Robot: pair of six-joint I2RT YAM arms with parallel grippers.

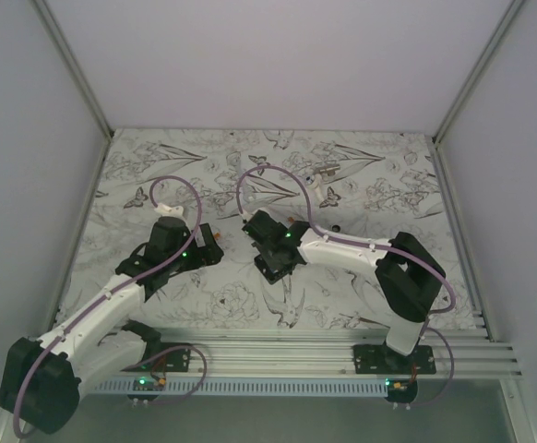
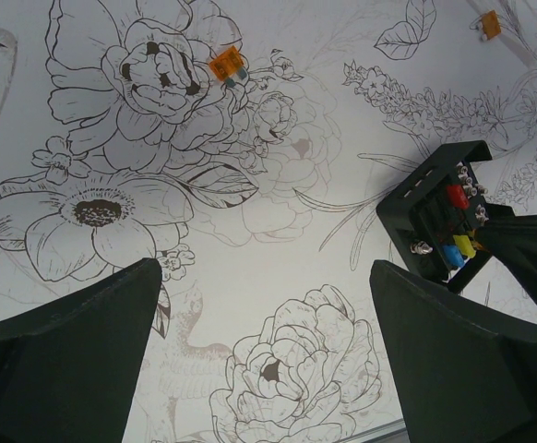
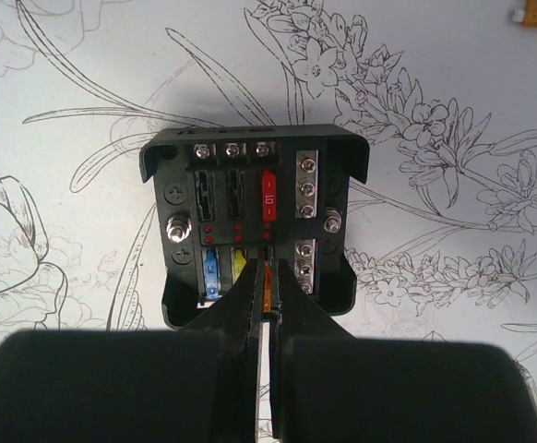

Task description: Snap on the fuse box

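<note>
The black fuse box (image 3: 185,277) lies on the floral-patterned surface, with red, blue and yellow fuses in its slots. My right gripper is shut over its lower middle, its tips at the orange fuse there and partly hiding it; whether anything is between them cannot be told. In the left wrist view the box (image 2: 399,208) is at the right, the right gripper's dark fingers reaching onto it. My left gripper stands open above bare surface, left of the box.
A loose orange fuse (image 2: 226,63) lies above the left gripper in its view. Another orange piece (image 2: 490,24) lies beyond the box. The surface left of the box has the loose orange fuse on it.
</note>
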